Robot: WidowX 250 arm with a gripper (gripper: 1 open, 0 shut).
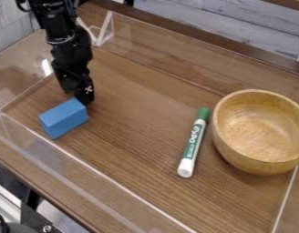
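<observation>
The black gripper (79, 89) hangs low at the left, its fingertips down near the tabletop just behind a blue rectangular block (63, 117). It is open; whether anything lies between the fingers is hard to tell. A white marker with a green cap (192, 144) lies lengthwise right of centre. A wooden bowl (257, 162) sits at the right.
The wooden table (139, 182) has wide free room in the middle, at the back and in the front. Its left edge runs close to the arm and the block.
</observation>
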